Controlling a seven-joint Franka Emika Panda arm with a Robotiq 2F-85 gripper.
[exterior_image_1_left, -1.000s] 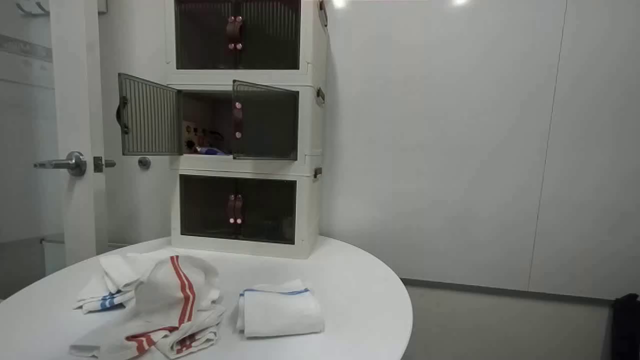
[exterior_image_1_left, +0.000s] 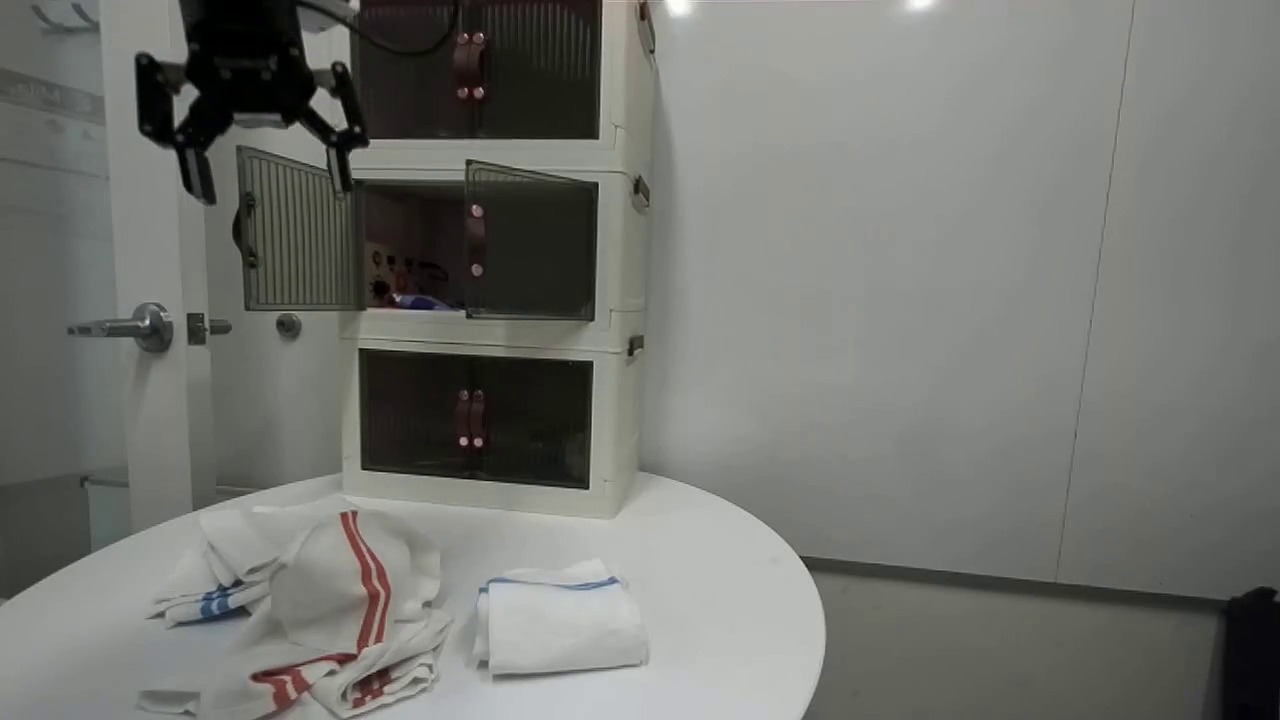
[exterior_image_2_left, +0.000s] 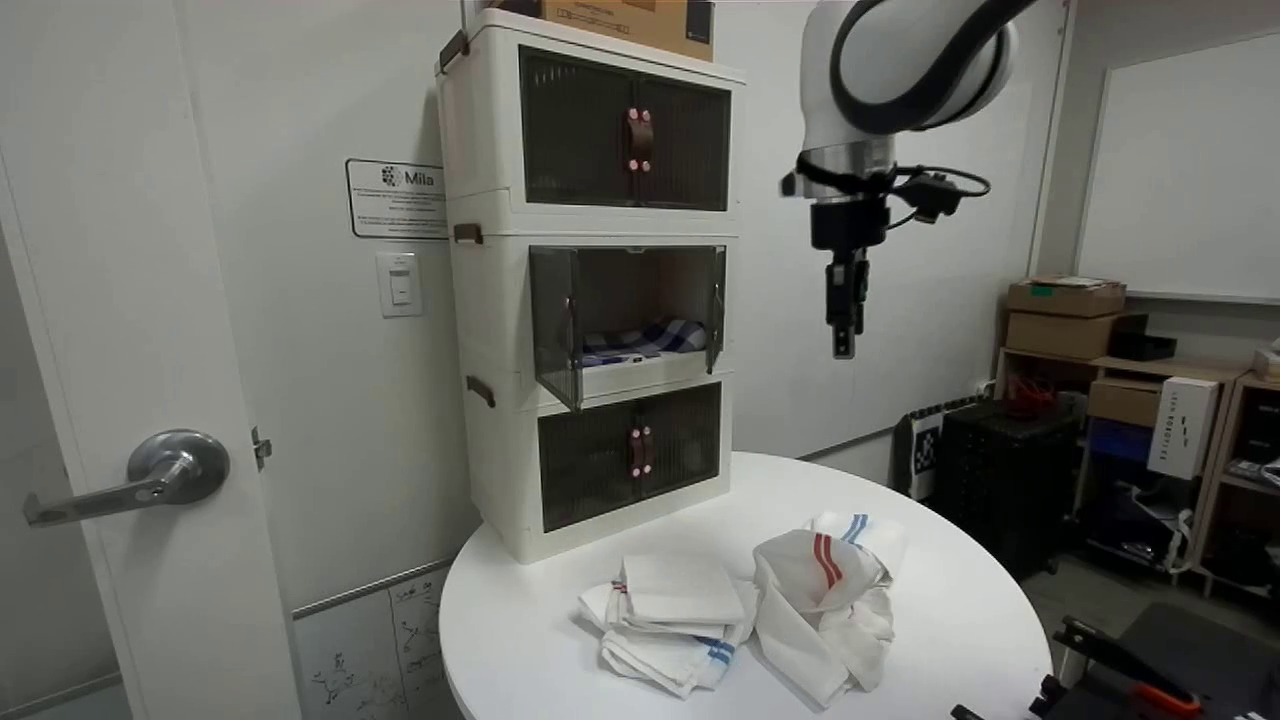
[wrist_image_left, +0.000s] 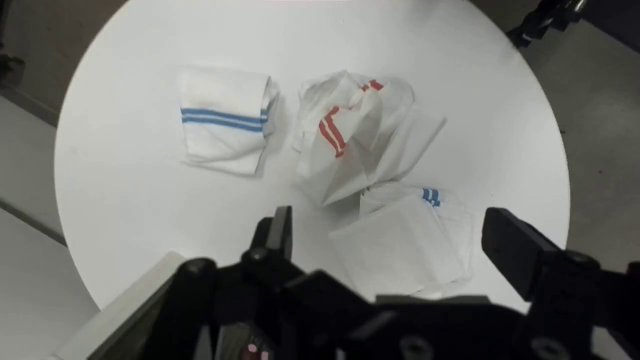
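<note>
My gripper (exterior_image_1_left: 264, 186) hangs open and empty, high above the table at the left of the first exterior view. In the wrist view its fingers stand wide apart over a folded white towel (wrist_image_left: 399, 246) with a blue stripe, well below. Beside that towel lies a crumpled white towel (wrist_image_left: 366, 135) with red stripes, bunched up in the table's middle. A second blue-striped towel (wrist_image_left: 222, 141), neatly folded, sits apart from the others. The cabinet's middle compartment (exterior_image_2_left: 636, 288) has both doors swung open, and a dark checked cloth (exterior_image_2_left: 672, 337) lies inside.
The round white table (wrist_image_left: 138, 198) has bare room around the towels. The cabinet's open left door (exterior_image_1_left: 300, 234) sticks out near my gripper in the first exterior view. Upper and lower compartments are closed. A cardboard box (exterior_image_2_left: 630, 24) rests on top of the cabinet.
My gripper has come into the first exterior view at the upper left, where it did not show before. The towels and cabinet doors look the same.
</note>
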